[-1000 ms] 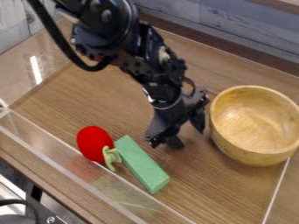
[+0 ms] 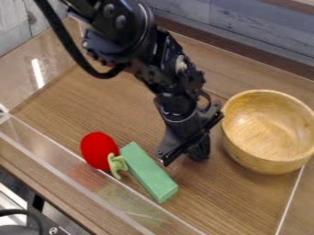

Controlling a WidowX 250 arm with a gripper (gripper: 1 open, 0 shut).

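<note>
My gripper (image 2: 186,143) is low over the wooden table, just left of a yellow bowl (image 2: 263,151). Its fingertips reach down near the table, with a dark area at the tips; whether anything is between them is unclear. A red ball-like object with a green stem (image 2: 98,147) lies to the lower left, and a long green block (image 2: 151,173) lies beside it, below the gripper.
The wooden table (image 2: 92,110) is open at upper left and at lower right below the bowl. A pale wall runs along the back, and a clear edge strip crosses the lower left.
Over the last second my gripper has moved slightly down toward the front of the table. The bowl, red object and green block look unmoved.
</note>
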